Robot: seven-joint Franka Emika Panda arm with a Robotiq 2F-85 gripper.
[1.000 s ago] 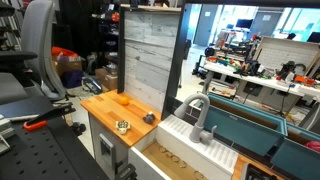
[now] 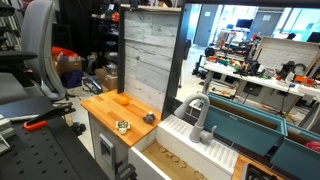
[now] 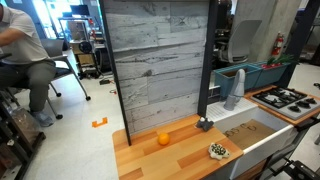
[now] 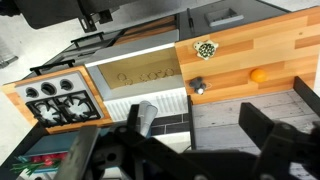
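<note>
Seen from above in the wrist view, my gripper stands open over the toy kitchen, its two dark fingers wide apart and nothing between them. An orange (image 4: 258, 75) rests on the wooden counter (image 4: 230, 75). A pale, patterned round item (image 4: 206, 48) sits nearer the counter's edge, and a small grey item (image 4: 197, 85) lies close to the sink side. Both exterior views show these three as well: the orange (image 3: 163, 139), the round item (image 3: 218, 151) and the grey item (image 3: 205, 125). The gripper does not show clearly in either exterior view.
A wood-bottomed drawer or basin (image 2: 172, 165) lies open and looks empty. The grey faucet (image 2: 199, 115) rises beside it. A black stovetop (image 3: 284, 98) lies past the faucet, and a whitewashed plank wall (image 3: 165, 65) backs the counter. Bare counter surrounds the items.
</note>
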